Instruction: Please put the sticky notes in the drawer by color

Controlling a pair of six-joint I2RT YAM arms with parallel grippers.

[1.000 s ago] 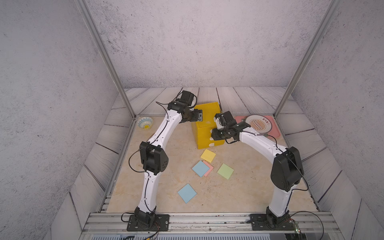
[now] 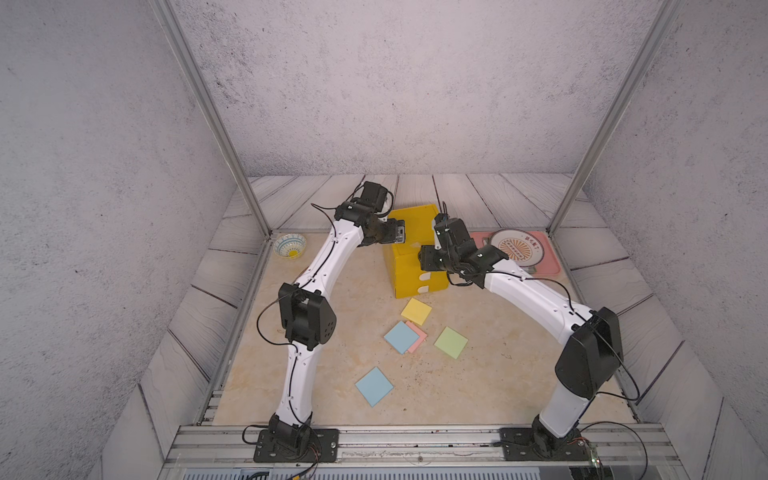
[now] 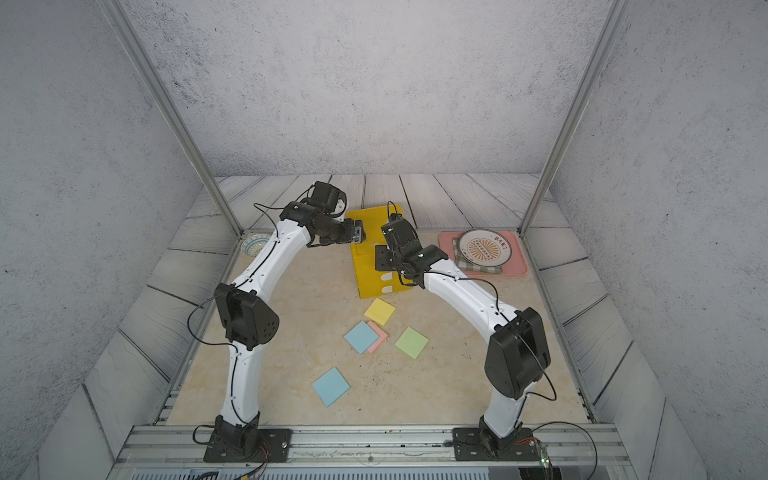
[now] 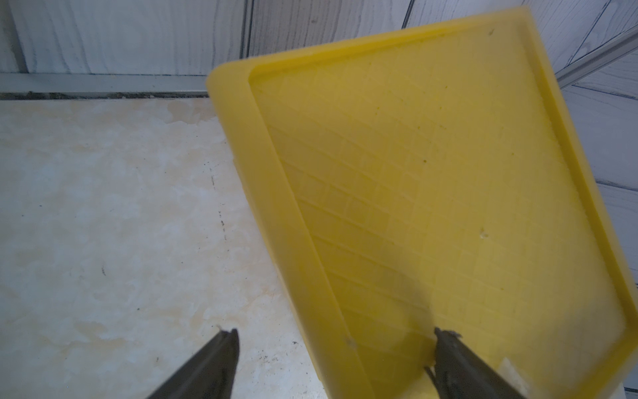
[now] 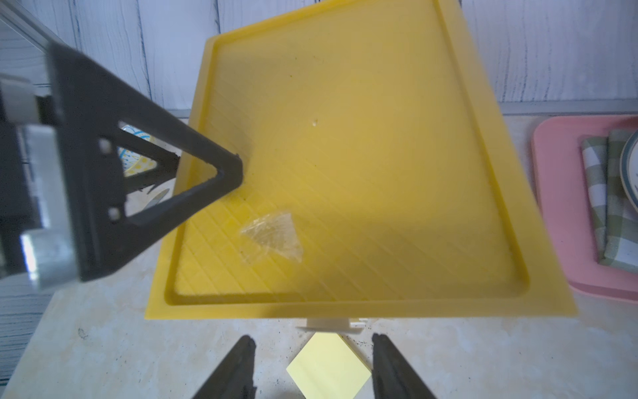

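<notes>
A yellow drawer cabinet [image 2: 406,280] with pale handles on its front stands at the back centre. My left gripper is open at its upper left edge; one finger [image 4: 212,362] shows outside the cabinet, the other over its top. In front of the top front edge, my right gripper stands part open, with the top handle [image 5: 332,325] just beyond the gap between its fingers. On the table lie a yellow note [image 2: 416,312], a blue note [image 2: 401,337] overlapping a pink one [image 2: 417,341], a green note [image 2: 451,342] and another blue note [image 2: 373,386].
A patterned bowl [image 2: 289,245] stands at the back left. At the back right, a pink tray [image 2: 549,264] holds a plate [image 2: 517,247] and a checked cloth [image 5: 618,199]. The table's front right is clear.
Over the last second my right elbow swung outward a little to the right. My left arm, the cabinet and the notes have stayed put.
</notes>
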